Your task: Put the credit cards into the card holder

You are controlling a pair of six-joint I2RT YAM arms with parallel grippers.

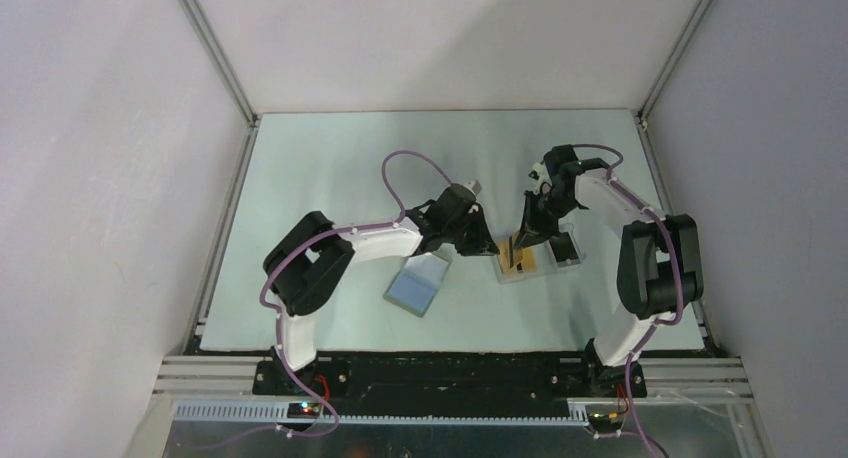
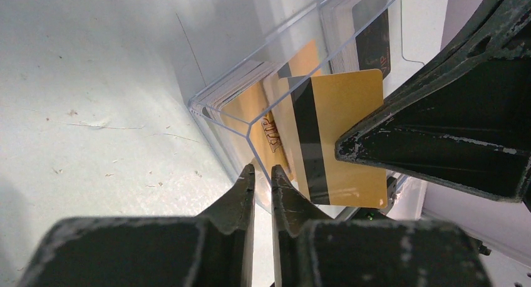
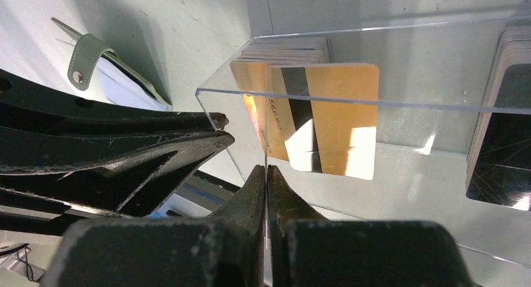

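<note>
My left gripper is shut on the corner wall of a clear plastic box [image 2: 249, 122], steadying it from the left side. Inside lies a stack of gold credit cards [image 3: 294, 47]. The top gold card [image 3: 344, 118], with a black stripe, sits shifted to the right, clear of much of the stack. Over this card in the top view stands my right gripper [image 1: 516, 244], shut on another gold card, held upright between its fingers. An open card holder [image 1: 411, 291], blue-grey inside, lies on the table left of the box.
Black cards [image 3: 504, 158] fill the far right end of the clear box, with a gap between them and the gold ones. The holder's green strap with a snap [image 3: 89, 60] sticks up. Both arms crowd the box; the table's back and front are clear.
</note>
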